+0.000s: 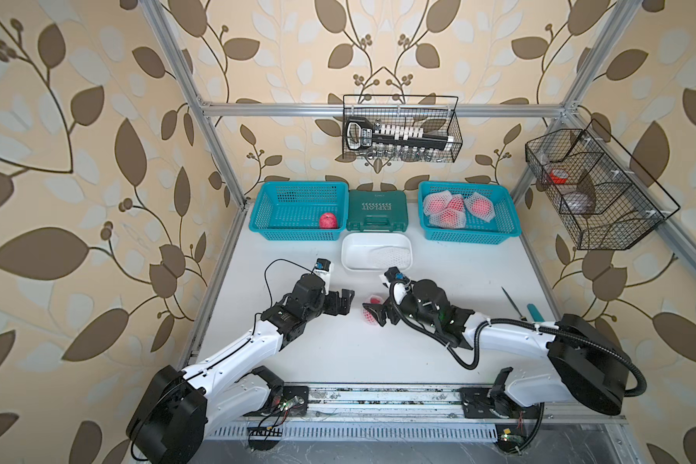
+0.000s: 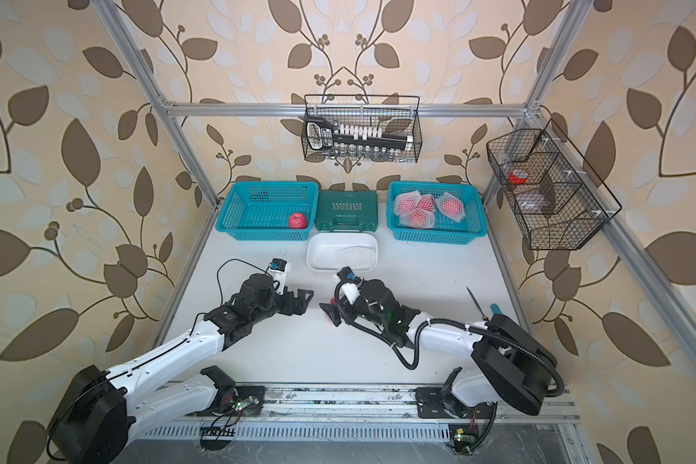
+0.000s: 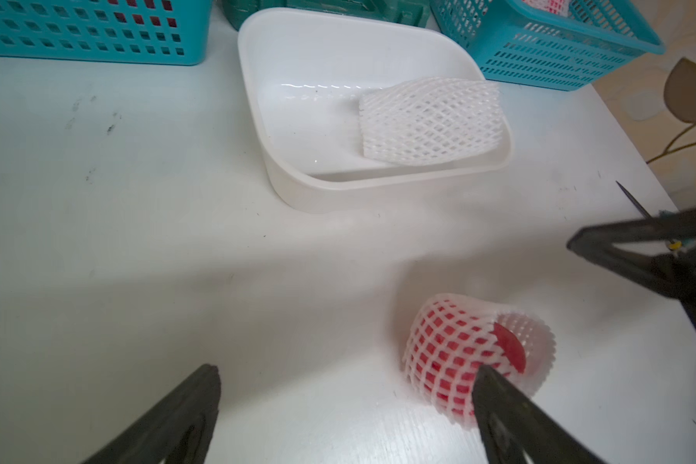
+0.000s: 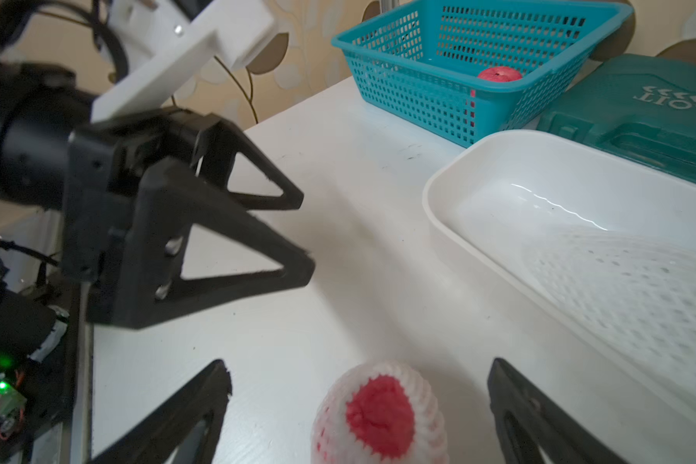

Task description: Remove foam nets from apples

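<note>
An apple in a pink-white foam net lies on its side on the table, one end open with red showing, also below the fingers in the right wrist view. My left gripper stands open just left of it. My right gripper is open over or beside it, with nothing between its fingers. A bare red apple sits in the left teal basket. Several netted apples lie in the right teal basket.
A white tray holding an empty foam net stands behind the grippers, with a green case beyond. A knife lies at the right. Wire baskets hang on the frame. The table's left part is clear.
</note>
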